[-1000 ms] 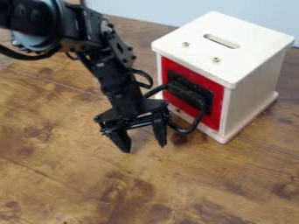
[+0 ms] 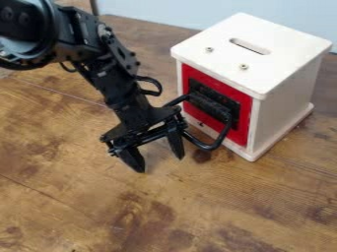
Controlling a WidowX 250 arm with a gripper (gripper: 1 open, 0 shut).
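A black robot arm reaches down from the upper left, and its gripper (image 2: 156, 154) hangs low over the wooden floor with two fingers apart and nothing seen between them. Just right of it stands a white wooden box (image 2: 283, 113) with a slot in its top and a red front panel (image 2: 195, 81). A black slatted part (image 2: 211, 106) is set in that panel, and a black cable or bar loops down beside the gripper's right side; whether it touches the gripper is unclear.
The wooden surface (image 2: 79, 197) is clear in front and to the left. A pale wall runs along the back behind the box.
The arm and gripper have shifted slightly left over the last second, with the fingers still apart. The box has not moved.
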